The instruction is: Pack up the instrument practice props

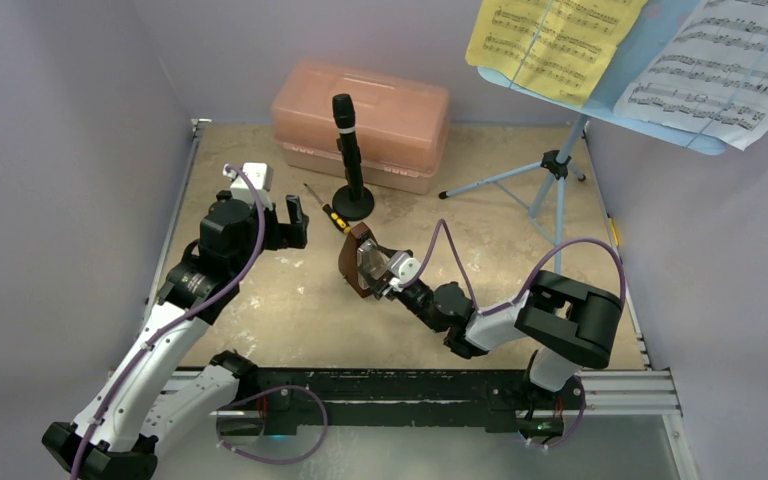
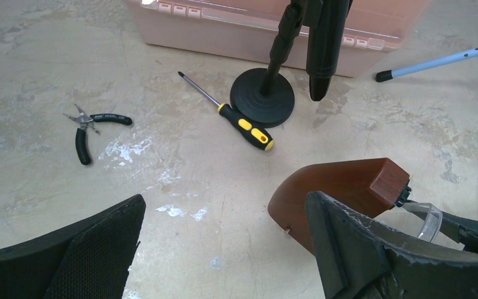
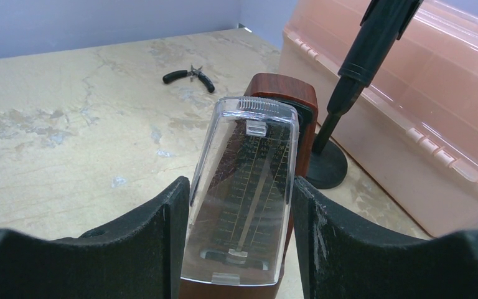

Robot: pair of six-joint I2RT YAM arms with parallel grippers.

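Note:
A brown wooden metronome [image 1: 349, 265] stands upright near the middle of the table, its dark scale face and pendulum seen through a clear plastic cover [image 3: 239, 205] in the right wrist view. My right gripper is shut on that cover, one finger at each side edge. The cover stands in front of the scale face; whether it is seated on the body cannot be told. In the left wrist view the metronome's wooden body [image 2: 342, 177] is partly behind one finger. Open and empty, my left gripper [image 1: 300, 222] hangs to the left of the metronome.
Behind stand a pink translucent case [image 1: 360, 110], closed, and a black microphone on a round base [image 1: 353, 204]. A screwdriver [image 2: 246, 128] lies by the base, pliers [image 2: 86, 128] farther left. At right rises a blue music stand [image 1: 560, 165]. Front table area is clear.

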